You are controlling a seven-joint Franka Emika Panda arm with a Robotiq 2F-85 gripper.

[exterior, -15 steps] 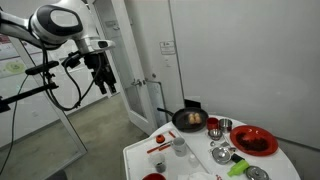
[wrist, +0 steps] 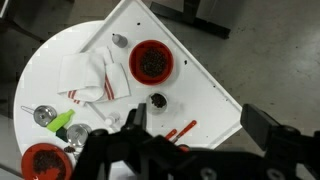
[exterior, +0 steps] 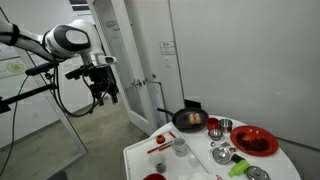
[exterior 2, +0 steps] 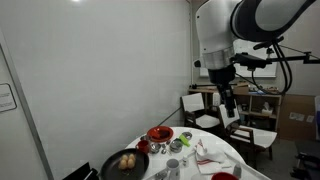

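Observation:
High above the floor at the left in exterior view 1, my gripper [exterior: 107, 97] hangs well clear of the table, pointing down. Its fingers stand open in the wrist view, with nothing held between them. Below it lies a white tray [wrist: 212, 80] on the round white table. On this tray are a red bowl [wrist: 151, 62] with dark contents and a small cup [wrist: 158, 101]. A folded white cloth [wrist: 88, 75] overlaps its edge. Red sticks lie near the gripper's shadowed fingers, partly hidden.
A black pan [exterior: 190, 120] with brown food sits at the table's back. A red plate [exterior: 254, 140], metal pots, a red cup and a green item [exterior: 239, 168] stand on the right. A chair [exterior 2: 200, 107] is behind the table. Air around the gripper is free.
Over the last second my gripper has come down a little and shifted slightly right in exterior view 1. The table objects stay put.

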